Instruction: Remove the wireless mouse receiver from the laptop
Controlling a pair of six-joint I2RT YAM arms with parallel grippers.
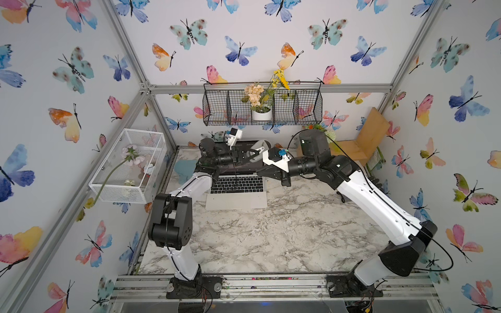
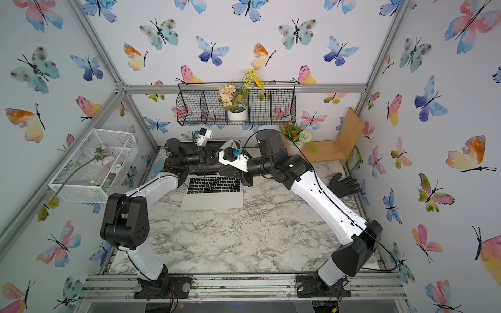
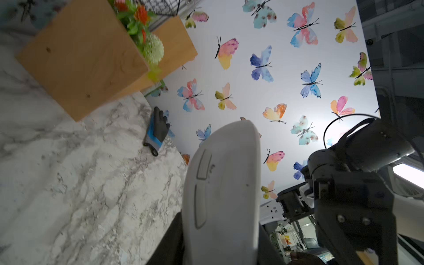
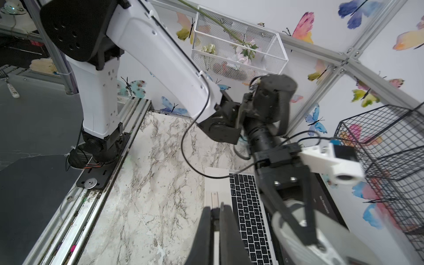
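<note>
The silver laptop [image 1: 236, 202] stands open at the back left, its screen mostly covered by the arms in the top left view. Pinched at the tips of my right gripper is a small thing that looks like the wireless receiver [image 4: 215, 200], its pale metal plug pointing away from the fingers. That gripper is shut and hovers above the laptop's right side. My left gripper is shut on a pale grey mouse [image 3: 227, 176], lifted above the laptop near its screen. Only one side of the mouse faces the left wrist camera.
A wooden stand [image 1: 348, 148] and flowers [image 1: 330, 133] sit at the back right. A dark glove [image 2: 343, 185] lies by the right edge. Above hangs a black wire basket [image 1: 284, 107]. The marble table's [image 1: 292, 234] front and middle are clear.
</note>
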